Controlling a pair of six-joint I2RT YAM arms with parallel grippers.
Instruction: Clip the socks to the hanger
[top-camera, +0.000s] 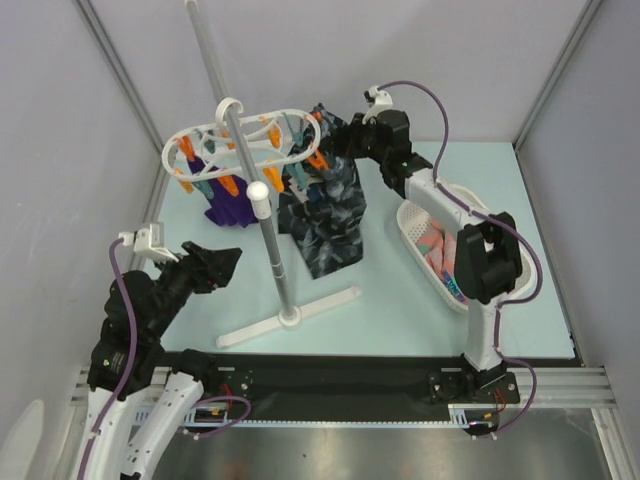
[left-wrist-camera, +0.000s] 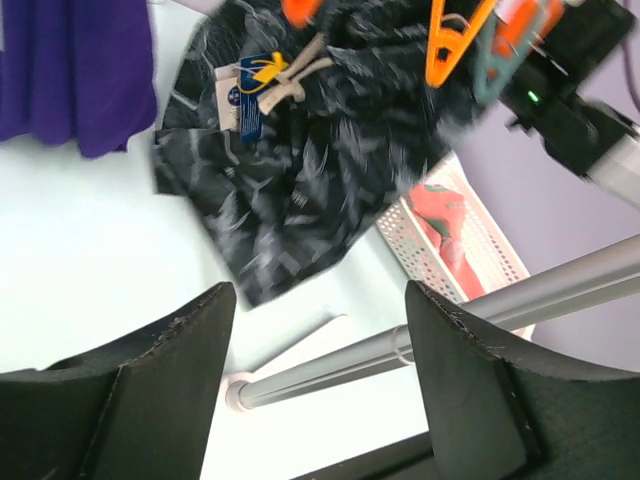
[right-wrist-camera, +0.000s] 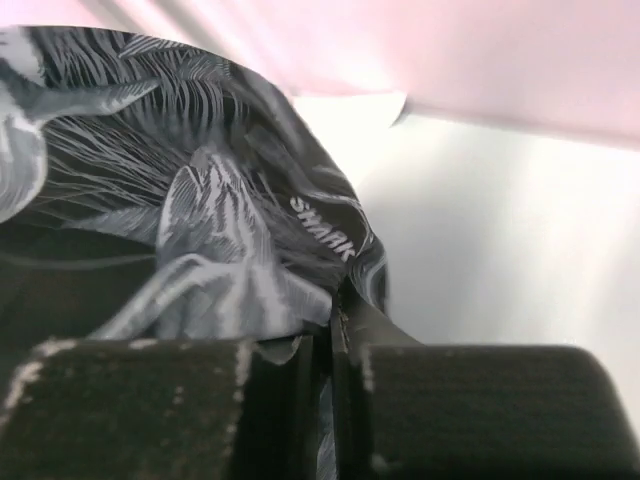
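A dark grey patterned pair of shorts hangs below the white round hanger with orange and teal clips; "SHARK" lettering shows on the fabric in the right wrist view. My right gripper is closed on it at the upper back, right of the hanger. A purple sock hangs at the hanger's left. My left gripper is open at the lower left, with nothing between its fingers; in the left wrist view the dark shorts and clips are ahead of it.
The hanger's white pole and foot stand mid-table. A white basket with pink socks is on the right, partly under my right arm. Bare table lies around the foot.
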